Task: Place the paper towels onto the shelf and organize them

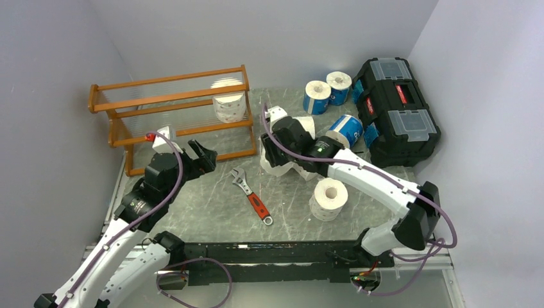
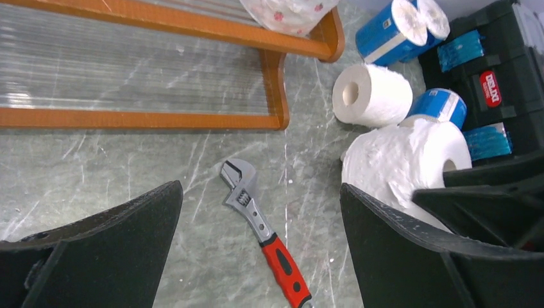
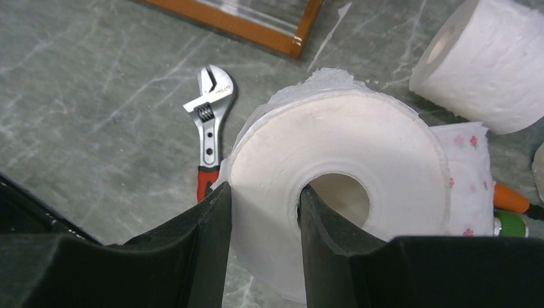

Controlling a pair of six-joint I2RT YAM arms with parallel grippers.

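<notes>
My right gripper is shut on the wall of a white paper roll, one finger inside its core hole. In the top view this roll is mostly hidden under the right arm, right of the wooden shelf. A patterned roll stands at the right end of the shelf, beneath its top level. Open and empty, my left gripper hangs in front of the shelf's lower right part. Another patterned roll stands upright at the front right. Behind the held roll lies a plain white roll.
An adjustable wrench with a red handle lies mid-table. Blue-wrapped rolls stand at the back right, and one blue roll lies tipped over. A black toolbox fills the right rear. The front left of the table is clear.
</notes>
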